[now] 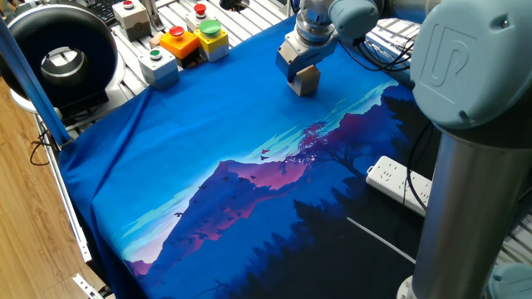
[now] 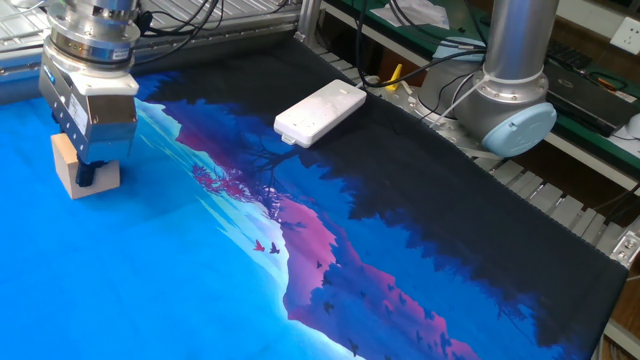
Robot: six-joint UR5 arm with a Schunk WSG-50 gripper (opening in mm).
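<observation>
A pale wooden block (image 2: pixel 68 166) is at the far left of the cloth in exterior view 2. My gripper (image 2: pixel 76 158) points down over it, with a dark finger (image 2: pixel 97 177) in front of the block's near side. From exterior view 1 the same block (image 1: pixel 307 80) shows just below the gripper (image 1: pixel 299 77), near the cloth's back edge. The far finger is mostly hidden, so whether the fingers press on the block or merely stand around it cannot be told. The block appears to be at or very near the cloth.
A blue cloth (image 1: pixel 158 133) with a mountain print covers the table, its middle bare. On its dark side lies a white power strip (image 2: pixel 320 112). Several button boxes, including a yellow one (image 1: pixel 213 41), stand beyond the back left edge.
</observation>
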